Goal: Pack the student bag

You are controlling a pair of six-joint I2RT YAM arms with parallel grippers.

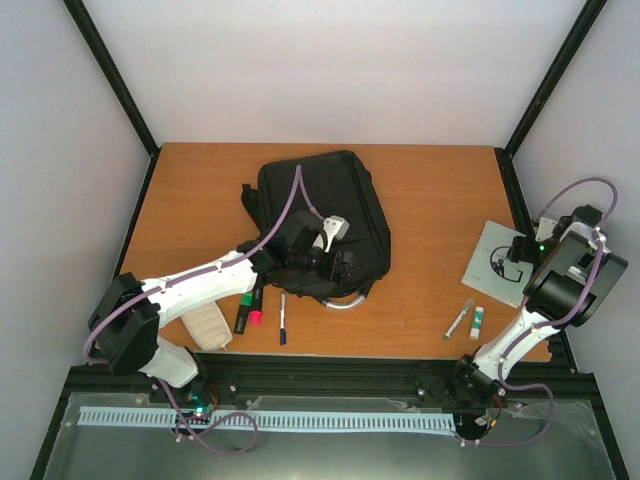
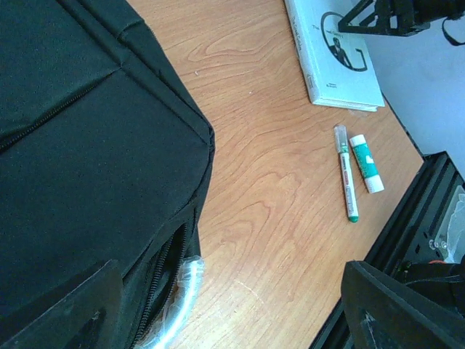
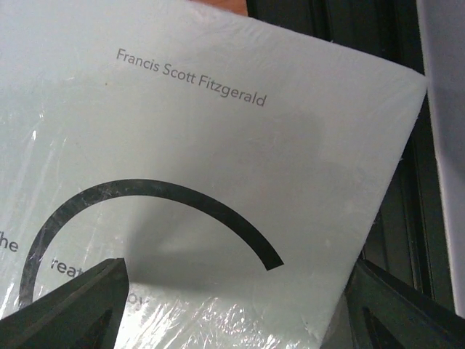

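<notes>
The black bag [image 1: 335, 190] lies flat on the wooden table, its zipper edge and a clear handle [image 2: 182, 294] facing the front. Above the bag's lower right part hovers my left gripper [image 1: 343, 266]; in its wrist view the fingers [image 2: 385, 313] stand wide apart with nothing between them. A white book [image 1: 495, 262] lies at the table's right edge. My right gripper [image 1: 518, 249] is over the book's right side, its fingers [image 3: 98, 309] apart. The book's cover [image 3: 218, 145] fills most of the right wrist view; whether a finger touches it I cannot tell.
A green-capped pen [image 1: 459, 318] and a glue stick [image 1: 477, 322] lie front right. Several markers [image 1: 249, 308], a blue-capped pen [image 1: 283, 320] and a beige case [image 1: 207, 326] lie front left. Bare table separates bag and book. A wall rises beyond the book.
</notes>
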